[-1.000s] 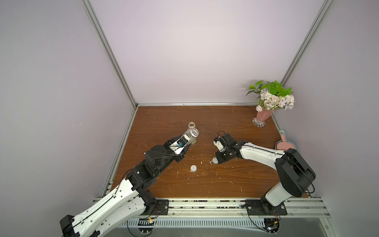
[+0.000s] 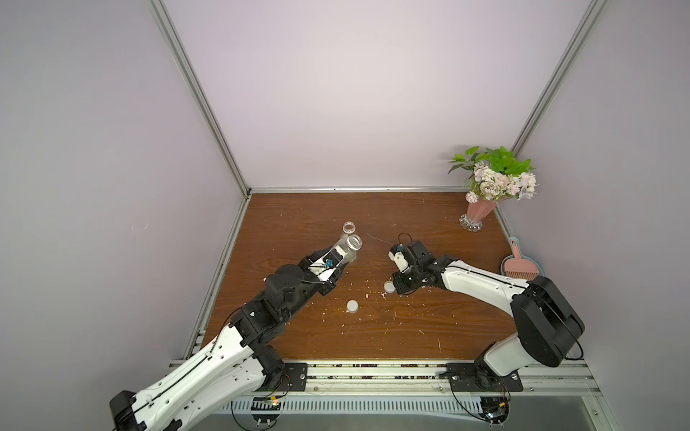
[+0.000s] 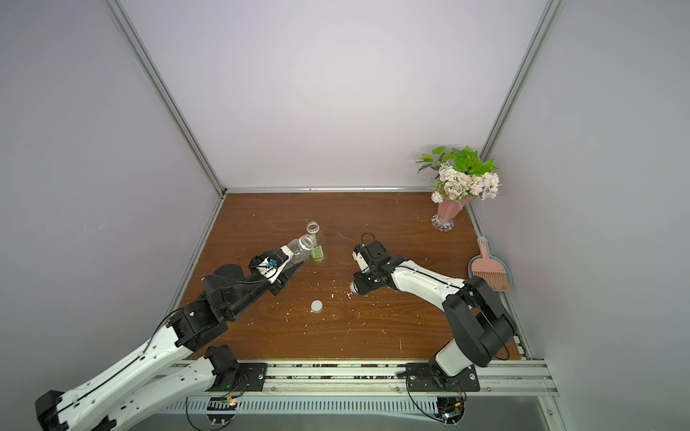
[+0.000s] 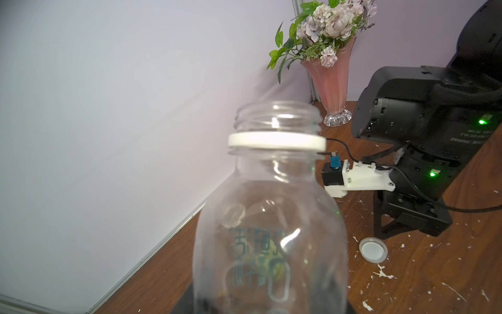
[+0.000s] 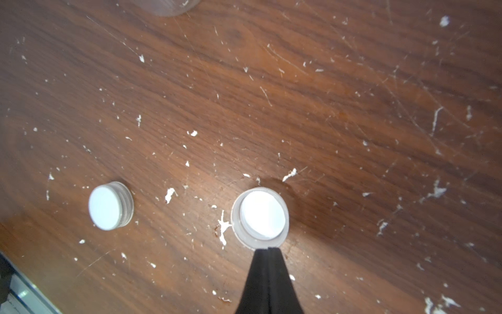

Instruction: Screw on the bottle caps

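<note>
A clear, capless bottle (image 4: 272,209) is upright or slightly tilted in the left wrist view, raised with my left gripper (image 2: 340,260) shut on its body. Behind it, a second open bottle (image 3: 317,250) with a green label stands on the table. In the right wrist view, one cap (image 5: 261,214) lies with its open side up, just beyond the tips of my right gripper. Those fingers are together, nothing showing between them; whether they touch the cap's rim is hard to tell. Another cap (image 5: 107,205) rests to the left with its flat white top up.
A pink vase (image 2: 480,209) of flowers stands at the back right. By the right wall is a pink brush with dustpan (image 2: 521,267). White scraps litter the wooden table; its back left is otherwise clear.
The open-side-up cap has slid slightly left and away from the front edge, the right gripper staying close beside it. My right arm's elbow has shifted outward. The left arm and its bottle look still.
</note>
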